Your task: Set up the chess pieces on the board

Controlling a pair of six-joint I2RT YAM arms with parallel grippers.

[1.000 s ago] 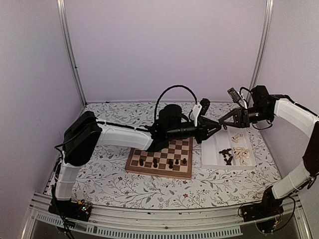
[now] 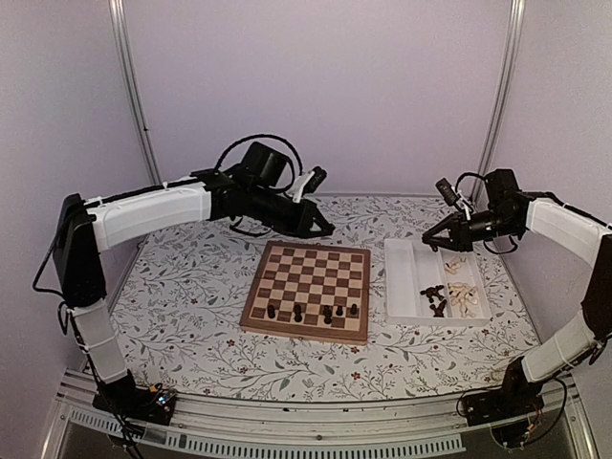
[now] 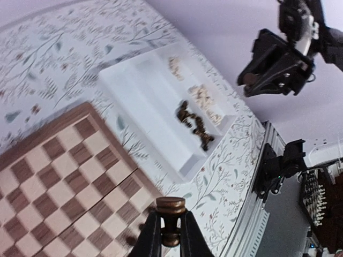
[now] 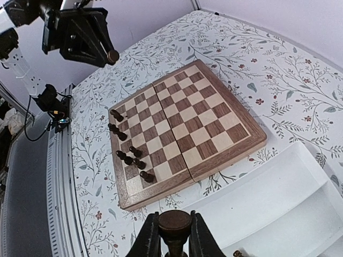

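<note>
The wooden chessboard (image 2: 306,277) has several dark pieces along its near side. My left gripper hangs over the board, shut on a dark wooden piece (image 3: 170,206). My right gripper is above the white tray, shut on another dark piece (image 4: 174,225). The tray (image 2: 406,277) at the board's right holds dark pieces (image 2: 435,301) and light pieces (image 2: 464,298) in separate compartments.
The flowered table (image 2: 182,296) is clear left of the board and in front of it. Walls stand at the back and both sides.
My left arm has drawn back leftward and toward the far side, away from the right gripper, to above the board. The right gripper has moved only slightly.
</note>
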